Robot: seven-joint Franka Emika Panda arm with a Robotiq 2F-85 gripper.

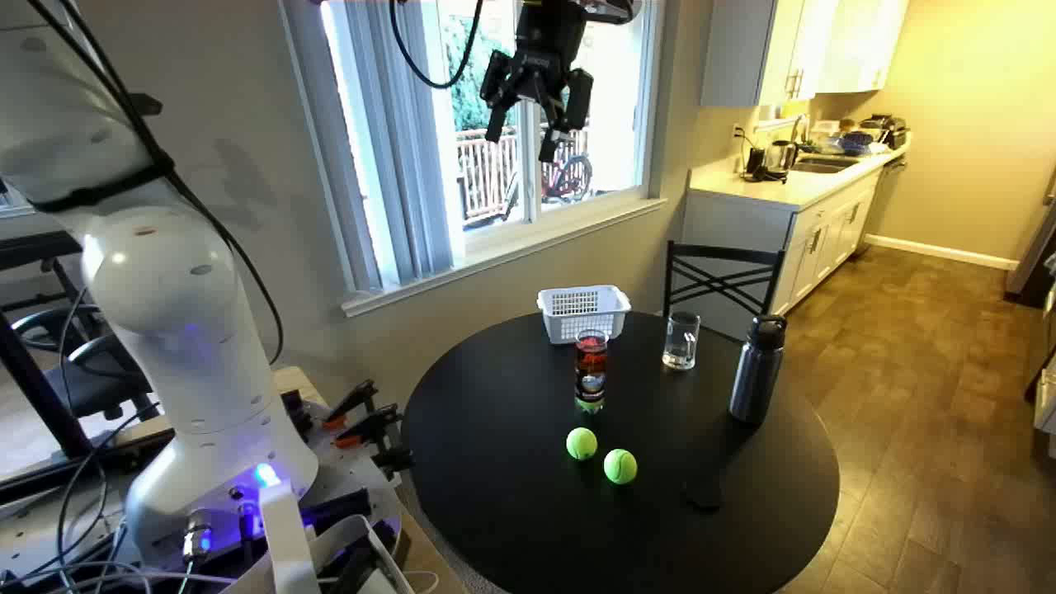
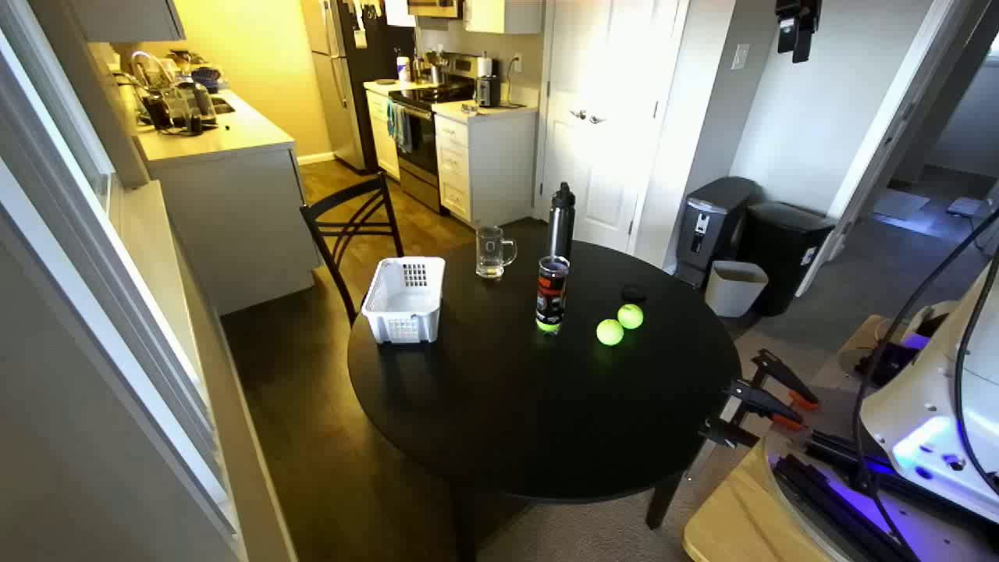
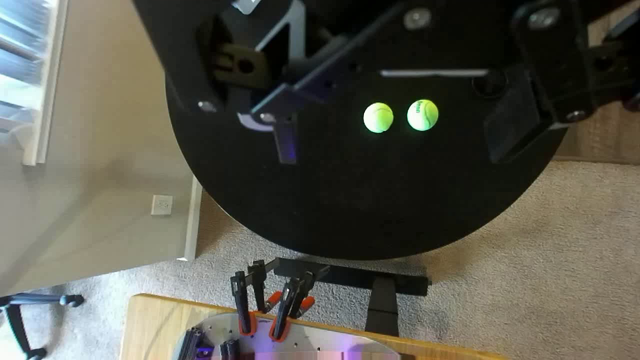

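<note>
High above the round black table (image 1: 495, 515), my gripper (image 1: 521, 143) stands open and empty. In the wrist view its fingers (image 3: 286, 141) are spread wide, with two tennis balls far below. One ball (image 1: 582, 444) lies beside the other ball (image 1: 620, 466), with a small gap between them. Behind them stands a clear tennis ball can (image 1: 591, 371) with a dark label and a ball at its bottom. A white plastic basket (image 1: 584, 315) sits at the window side and looks empty in exterior view 2.
A glass mug (image 1: 681, 341) and a dark metal bottle (image 1: 757, 371) stand upright on the table. A small black disc (image 1: 704, 495) lies flat nearby. Behind is a black chair (image 1: 723, 272); clamps (image 1: 366, 426) hold the robot's bench. The table's near part is bare.
</note>
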